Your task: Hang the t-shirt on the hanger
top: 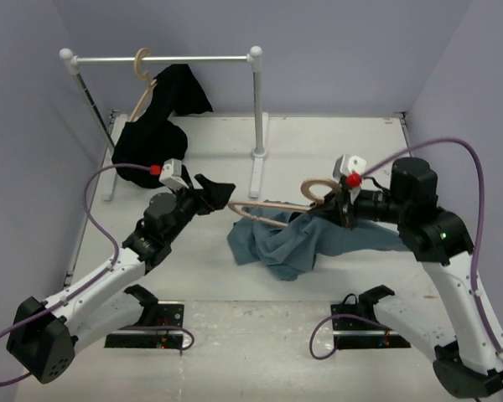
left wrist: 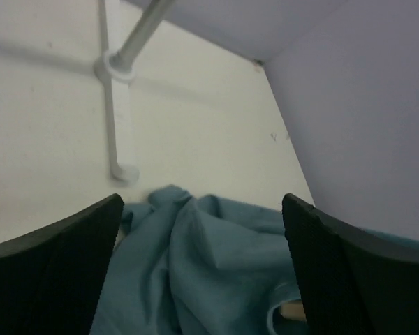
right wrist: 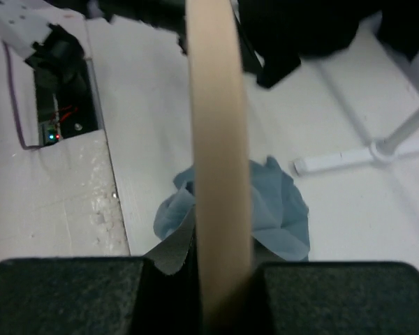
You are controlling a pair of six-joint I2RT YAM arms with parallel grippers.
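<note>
In the top view my right gripper point(top: 339, 205) is shut on the wooden hanger point(top: 264, 204), close to its hook. Blue-grey cloth, the t shirt point(top: 292, 244), bunches around the hanger's right part and hangs below it, with another part stretching right beneath the right gripper. The hanger's left end is bare. My left gripper point(top: 221, 193) is open just beyond that end, clear of the cloth. In the left wrist view its fingers point(left wrist: 335, 272) are spread wide, and the shirt lies beyond them. The hanger's wood point(right wrist: 218, 153) runs between the right gripper's fingers.
A white rack point(top: 163, 59) stands at the back left, carrying a black garment point(top: 155, 138) on another wooden hanger point(top: 142, 64). The rack's right foot point(top: 257, 172) lies close behind the shirt. White table surface point(top: 344, 138) is clear at the back right.
</note>
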